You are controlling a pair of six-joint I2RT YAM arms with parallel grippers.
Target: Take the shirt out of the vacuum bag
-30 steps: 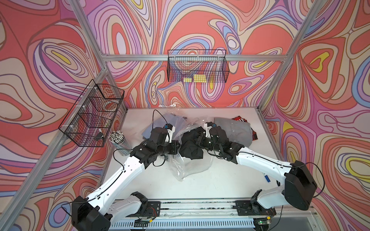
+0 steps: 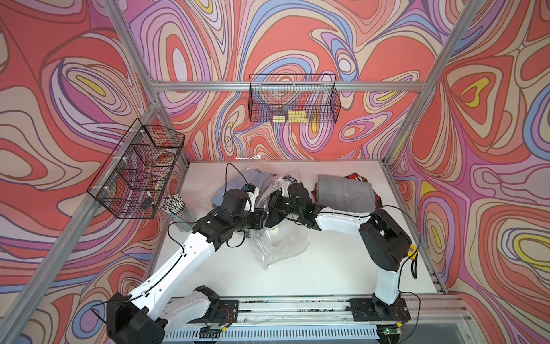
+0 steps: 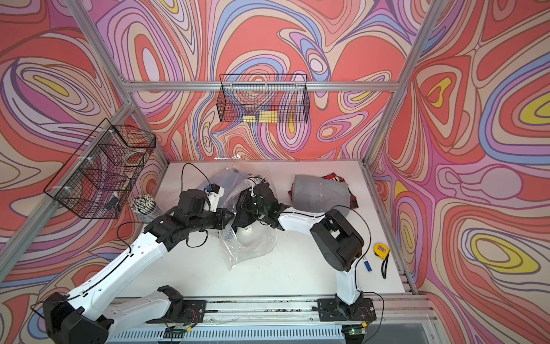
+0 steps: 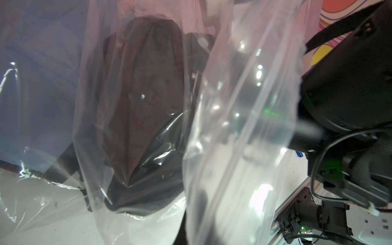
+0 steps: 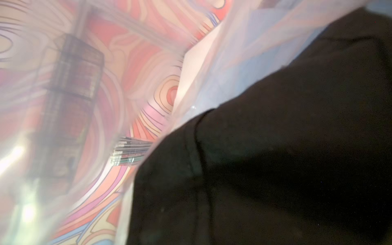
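Observation:
The clear vacuum bag [image 3: 246,249] is crumpled at the table's middle, with blue fabric [image 4: 36,89] and dark fabric [image 4: 138,94] seen through it. My left gripper [image 2: 257,218] is shut at the bag's left part; whether bag film is between its fingers is hard to tell. My right gripper [image 2: 278,200] is inside or against the bag's opening, shut on the dark shirt [image 2: 275,215], which fills much of the right wrist view. Plastic and the arm hide its fingertips.
A grey roll [image 2: 343,195] on red cloth lies at the back right. A container of thin sticks [image 2: 174,206] stands at the left. A yellow tape measure [image 3: 381,250] sits at the right edge. The front table is clear.
My right gripper has moved left and toward the back, carrying the dark fabric with it and shifting the bag. My left arm has barely moved.

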